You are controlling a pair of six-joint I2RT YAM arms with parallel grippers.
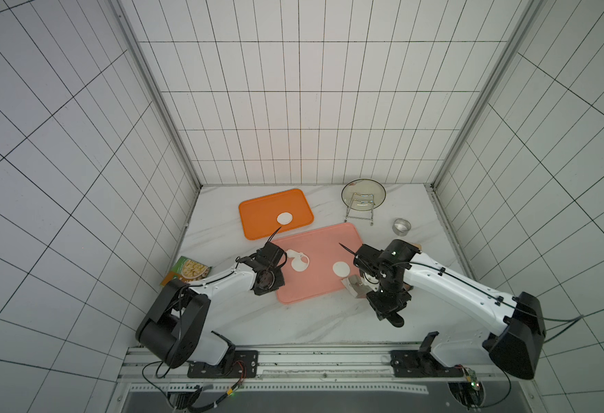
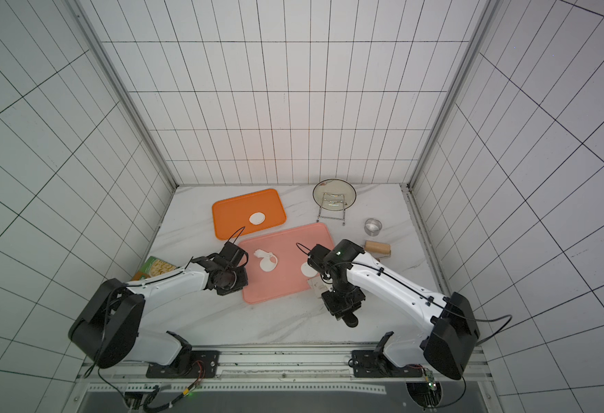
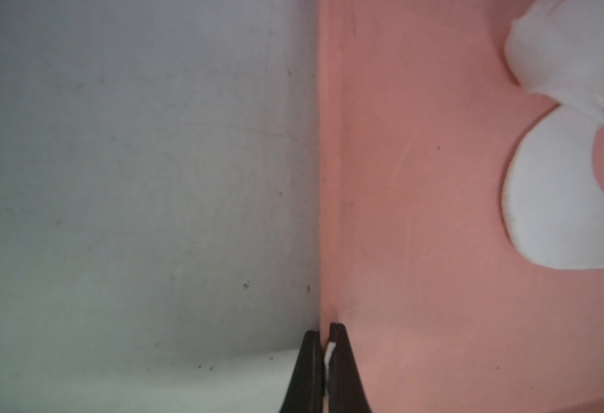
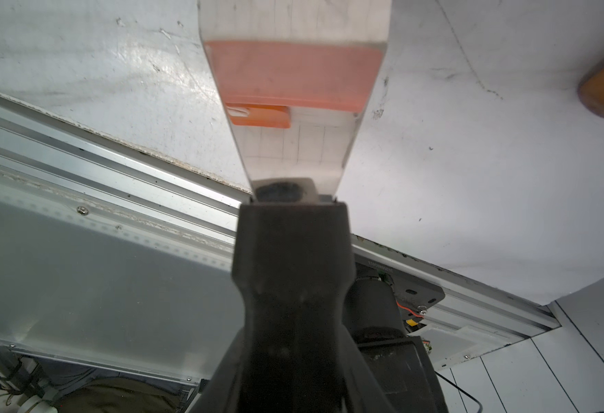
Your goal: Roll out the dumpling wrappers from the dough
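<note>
On the pink mat lie a white dough ring with a crumpled piece of dough against it, and a white round. My left gripper is shut at the mat's left edge, beside the ring; a thin pale sliver shows at its fingertips, unclear whether held. My right gripper is shut on a black-handled metal scraper, its shiny blade near the mat's front right. The fingertips are mostly hidden behind the handle.
An orange tray with one white round stands at back left. A plate with a rack, a metal cup and a wooden block are at the right. A colourful packet lies far left.
</note>
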